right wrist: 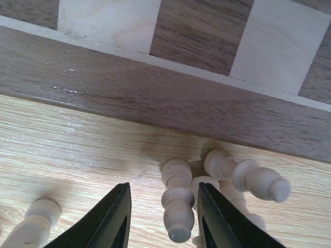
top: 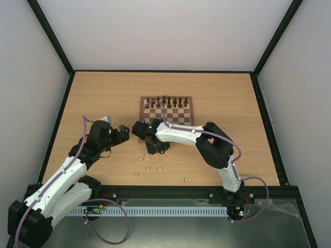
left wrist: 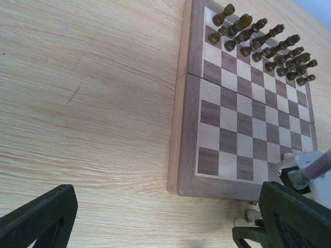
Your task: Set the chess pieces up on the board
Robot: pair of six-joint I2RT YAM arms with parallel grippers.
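Along the far side of the chessboard (top: 193, 111), several dark pieces (left wrist: 271, 47) stand in rows. Pale pieces lie on the table just off the board's near edge. In the right wrist view my right gripper is open, with one pale piece (right wrist: 178, 202) between its fingers, nearer the right one and not clamped. Another pale piece (right wrist: 261, 182) lies close to the right finger, partly over others. My left gripper hangs left of the board, open and empty over bare wood. From above, the right arm hides the board's near part.
Several more pale pieces lie loose on the near table, such as a pale piece (top: 187, 179) at the front and a pale piece (right wrist: 32, 227) left of my right gripper. The table's left, right and far areas are clear.
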